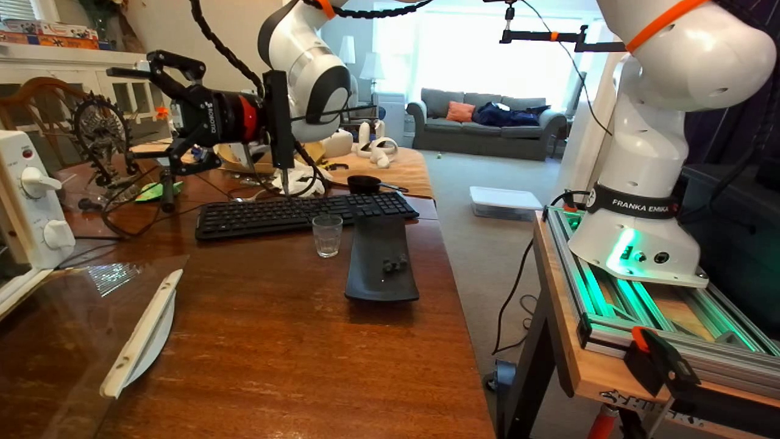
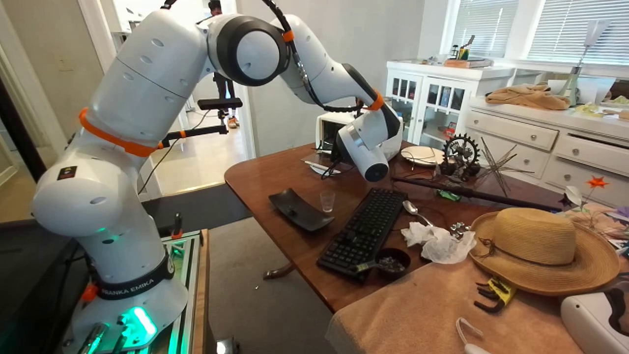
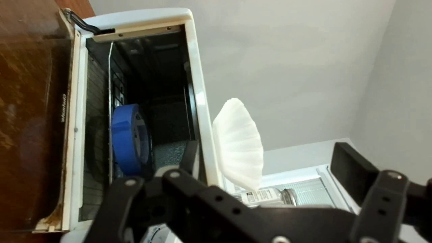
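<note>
My gripper is open, its two black fingers (image 3: 351,172) far apart with nothing held. In exterior view 1 the gripper (image 1: 130,113) hangs in the air over the far left of the table, pointing toward the white toaster oven (image 1: 33,194). The wrist view looks into that toaster oven (image 3: 201,97), whose glass door (image 3: 32,121) is folded down. A roll of blue tape (image 3: 124,139) rests on the wire rack inside. On the oven's top stands a white fluted dish (image 3: 239,145), seen beyond and between my fingers without evident contact.
A black tray (image 1: 380,256) with small dark pieces, a clear glass (image 1: 327,235) and a black keyboard (image 1: 292,213) lie on the table. A metal gear sculpture (image 1: 102,135) stands behind the oven. The front middle of the table is clear.
</note>
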